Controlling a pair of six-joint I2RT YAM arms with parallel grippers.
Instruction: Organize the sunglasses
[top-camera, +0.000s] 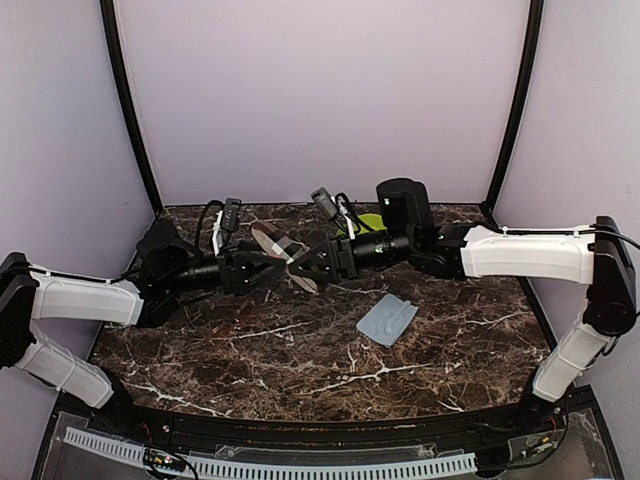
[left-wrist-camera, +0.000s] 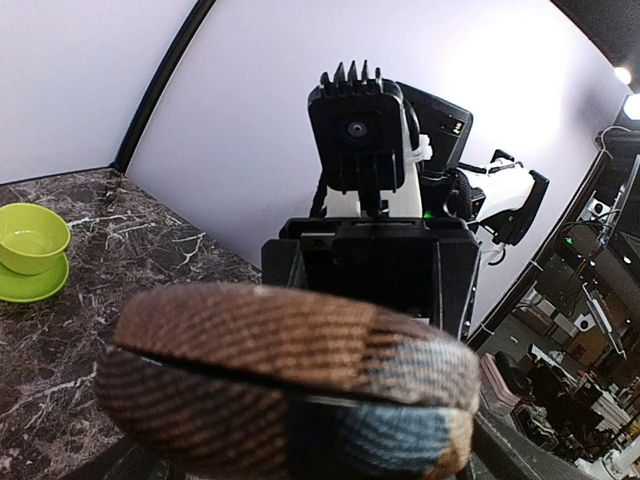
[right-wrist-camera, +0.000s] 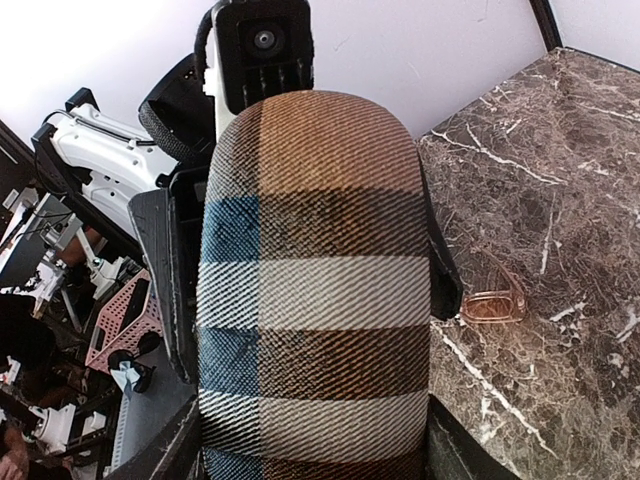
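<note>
A plaid sunglasses case (top-camera: 272, 238) in brown, white and blue hangs tilted in the air between the two arms. My right gripper (top-camera: 308, 265) has its fingers on either side of the case, which fills most of the right wrist view. From the opposite side, my left gripper (top-camera: 274, 267) stands open at the near end of the case; whether it touches cannot be made out. In the left wrist view the case (left-wrist-camera: 250, 325) shows its narrow dark mouth slit. A pair of pinkish, clear-framed sunglasses (right-wrist-camera: 492, 306) rests on the marble table.
Behind the right arm stands a lime-green bowl (left-wrist-camera: 32, 238) on a green saucer (left-wrist-camera: 35, 284). A folded pale blue-grey cloth (top-camera: 387, 320) lies right of the table's centre. Much of the front of the marble table (top-camera: 290, 370) is clear.
</note>
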